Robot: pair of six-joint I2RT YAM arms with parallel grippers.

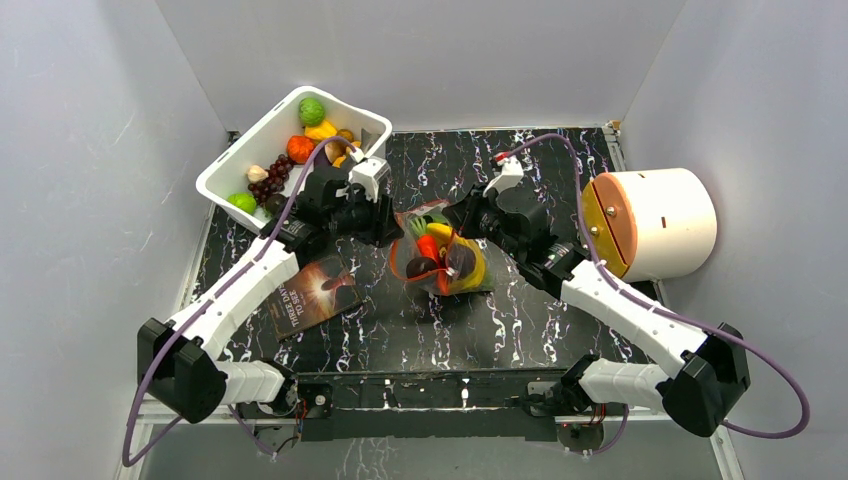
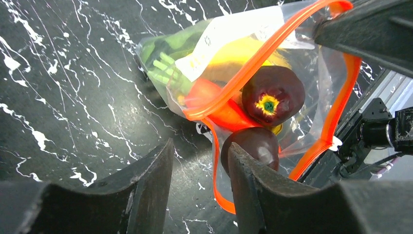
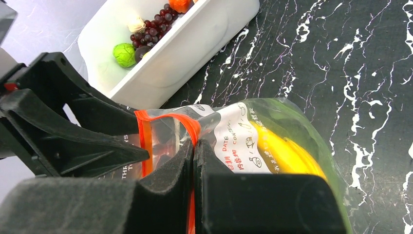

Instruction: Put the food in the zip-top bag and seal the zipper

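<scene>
The zip top bag [image 1: 440,260] stands mouth open on the black counter, holding two dark round fruits [image 2: 272,95], a carrot [image 2: 204,95], yellow produce [image 3: 287,153] and greens. My right gripper is shut on the bag's orange zipper rim [image 2: 292,24]. My left gripper is at the bag's left side, fingers apart with nothing held, over the lower dark fruit and rim in its wrist view.
A white bin [image 1: 225,175] of fruit and vegetables stands back left. A book [image 1: 310,300] lies front left. A cream cylinder with a yellow front [image 1: 665,225] stands at the right.
</scene>
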